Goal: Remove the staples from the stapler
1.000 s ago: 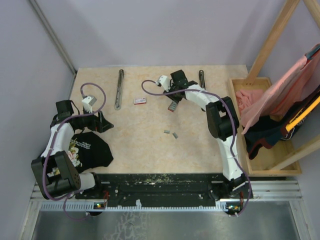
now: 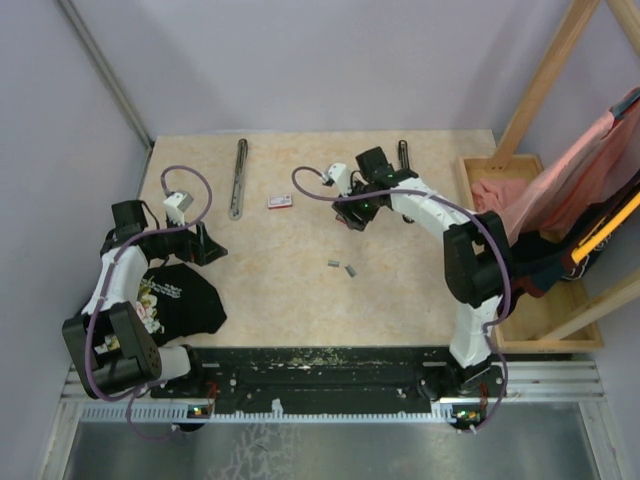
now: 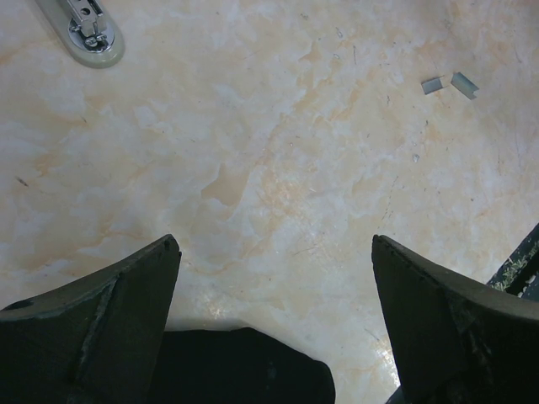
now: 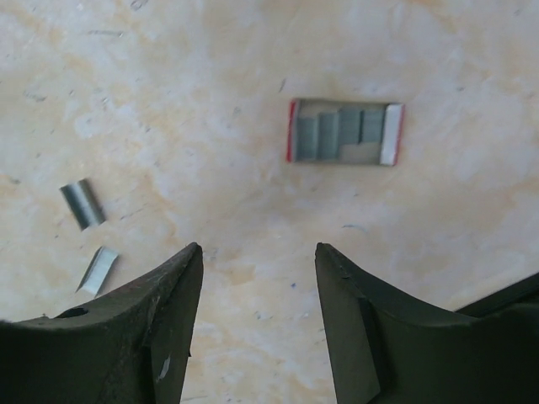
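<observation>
The opened stapler's long grey part [image 2: 239, 180] lies at the left back; one rounded end [image 3: 94, 38] shows in the left wrist view. Two short staple strips lie loose on the table: one [image 2: 334, 263] beside the other [image 2: 350, 271]. A small open box with staple strips inside [image 4: 338, 133] sits ahead of my right gripper, which is open and empty above the table. From the top, that gripper covers most of the box. My left gripper hangs open at the left, nothing between its fingers.
A red and white box piece [image 2: 280, 201] lies between the stapler part and the right arm. Beyond that arm is a long dark piece [image 2: 404, 158]. Black cloth [image 2: 180, 300] lies under the left arm. A wooden tray [image 2: 470, 190] with clothes stands at right. The front middle is clear.
My right gripper has moved toward the front and now covers the open staple box, which showed in front of it earlier. The left arm has stayed still.
</observation>
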